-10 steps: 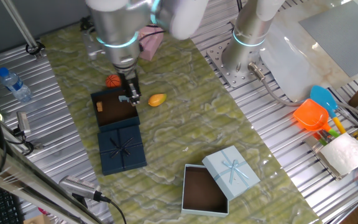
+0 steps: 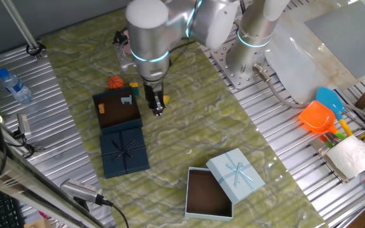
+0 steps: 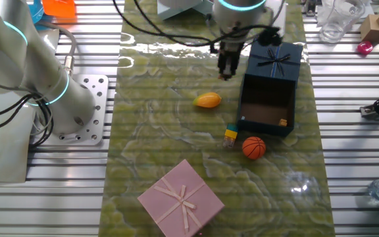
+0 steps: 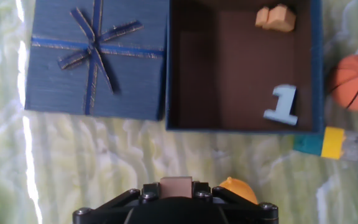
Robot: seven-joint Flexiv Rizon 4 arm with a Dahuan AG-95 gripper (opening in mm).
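In the wrist view my gripper is shut on a small pinkish-brown block [image 4: 176, 185], whose lower part is hidden by the fingers. From above, my gripper [image 2: 158, 111] hangs over the green mat, just right of the open dark blue box [image 2: 118, 109]. Inside that box lie a light blue number 1 [image 4: 283, 104] and small orange wooden pieces [image 4: 276, 18]. Its lid, with a bow [image 4: 93, 46], rests beside it. A yellow-orange toy fruit [image 3: 208, 100] is on the mat close to the gripper, partly covered by it in the wrist view.
A toy basketball [image 3: 254, 148] and a teal-and-yellow block piece [image 3: 231, 135] lie by the dark box. Elsewhere on the mat are a pink box [image 3: 181, 199] and an open light blue box [image 2: 209, 194] with its lid [image 2: 236, 175] leaning on it. The mat's middle is clear.
The arm has swung right in exterior view 1, from the dark box's right edge to beyond it, and now partly covers the toy fruit. The boxes have stayed put.
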